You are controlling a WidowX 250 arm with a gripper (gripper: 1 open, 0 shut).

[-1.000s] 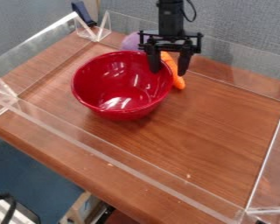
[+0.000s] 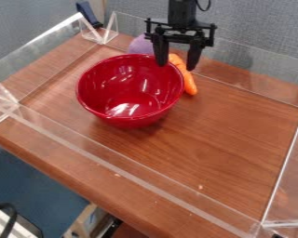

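Note:
A large glossy red bowl (image 2: 129, 98) sits on the wooden table (image 2: 214, 167). Behind its right rim lies an orange carrot-like object (image 2: 185, 78). A purple object (image 2: 141, 45) is partly hidden at the back, left of the gripper. My black gripper (image 2: 178, 58) hangs above the back rim of the bowl and the orange object, its two fingers apart, with nothing seen between them except what lies behind.
Clear plastic walls edge the table on all sides. The right half and front of the wooden surface are free. A dark blue object (image 2: 87, 13) stands outside at the back left.
My gripper has risen a little from where it was, uncovering slightly more of the orange object. The bowl has not visibly moved.

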